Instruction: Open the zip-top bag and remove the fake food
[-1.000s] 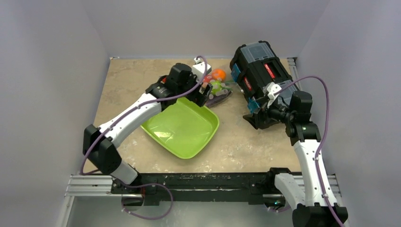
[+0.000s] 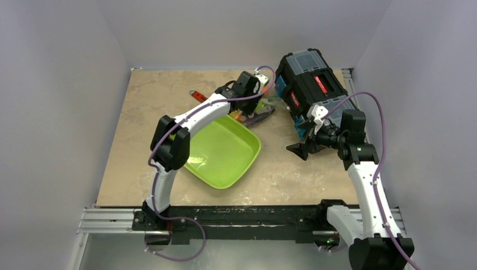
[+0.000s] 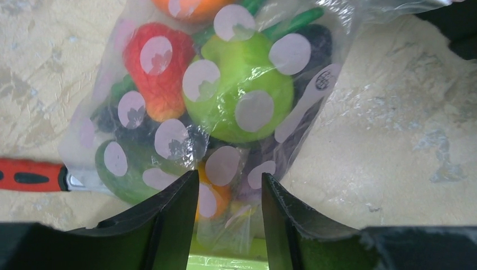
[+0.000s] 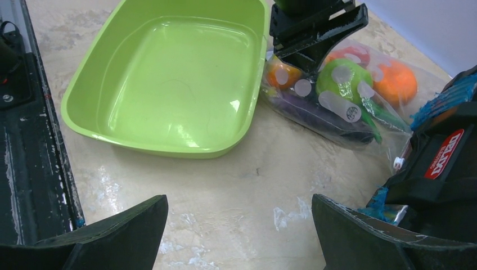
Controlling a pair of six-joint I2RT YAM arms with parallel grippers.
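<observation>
The clear zip bag point(image 3: 84, 140) holds fake food: a green apple-like piece point(image 3: 242, 95), a red piece point(image 3: 152, 62), orange pieces point(image 4: 394, 84) and a long purple one point(image 4: 304, 112). My left gripper is over the bag, its fingers apart, part open; whether anything thin lies between them is unclear, with bag plastic visible below. My right gripper is open and empty, over bare tabletop to the right of the green tray point(image 2: 219, 157).
Black tool cases point(image 2: 309, 79) stand at the back right, beside the bag. A red-handled tool point(image 3: 31, 174) lies partly under the bag. The tabletop at front right is clear.
My left arm has swung toward the back and right, bringing its gripper over the bag. The right arm has shifted slightly left and toward the front.
</observation>
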